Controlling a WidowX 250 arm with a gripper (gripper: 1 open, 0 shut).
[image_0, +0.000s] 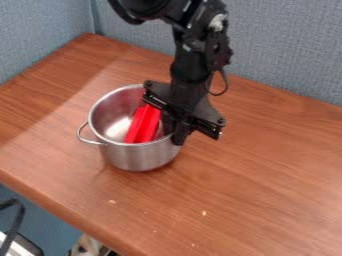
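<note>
A steel pot (118, 150) with a wire side handle stands on the wooden table, left of centre. Inside it lies a red object (142, 124), long and partly hidden by the gripper. My black gripper (174, 134) reaches down at the pot's right rim, its lower end over or just inside the rim. Its fingertips are dark and overlap the rim, so whether anything is between them is unclear.
The wooden table (267, 200) is bare to the right and at the back left. Grey-blue walls border it behind and to the left. Cables and other dark items sit beyond the near left edge.
</note>
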